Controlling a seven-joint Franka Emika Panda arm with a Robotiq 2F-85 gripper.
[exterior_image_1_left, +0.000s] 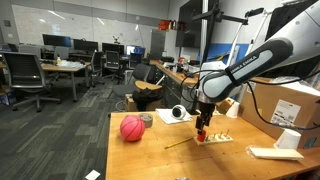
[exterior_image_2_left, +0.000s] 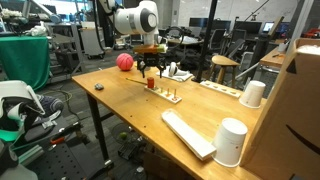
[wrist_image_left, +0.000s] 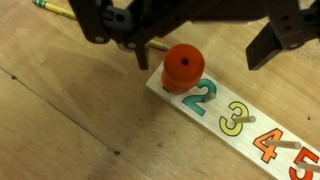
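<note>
A wooden number board (wrist_image_left: 235, 117) with pegs and painted digits lies on the table. At its end beside the 2, a red-orange round piece (wrist_image_left: 183, 66) with a centre hole stands on the board; in exterior view 1 the red piece (exterior_image_1_left: 201, 138) shows just under my gripper (exterior_image_1_left: 202, 128). Seen from the wrist, my gripper is open, its dark fingers (wrist_image_left: 264, 46) on either side of the piece with gaps visible. Exterior view 2 also shows the red piece (exterior_image_2_left: 151, 83) at the board's end, below the gripper (exterior_image_2_left: 150, 71).
A yellow pencil (exterior_image_1_left: 180, 143) lies left of the board. Farther left is a red ball (exterior_image_1_left: 132, 128). White cups (exterior_image_2_left: 231, 141), a long white block (exterior_image_2_left: 188, 135) and a cardboard box (exterior_image_2_left: 287, 118) stand on the other side. Table space in front is mostly clear.
</note>
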